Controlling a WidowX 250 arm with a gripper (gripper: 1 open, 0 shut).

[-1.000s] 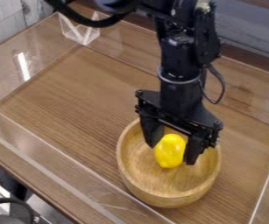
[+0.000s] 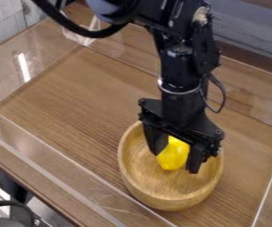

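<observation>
My black gripper reaches down from the top of the view into a round tan bowl in the lower middle. Its fingers stand open around a yellow object lying in the bowl. Whether the fingertips touch the yellow object is hard to tell.
The bowl stands on a wooden table, whose surface is clear to the left and to the right. A clear object at the far back left is only partly seen. A dark shape sits at the bottom left corner.
The gripper has shifted very slightly around the yellow object. The bowl looks unmoved.
</observation>
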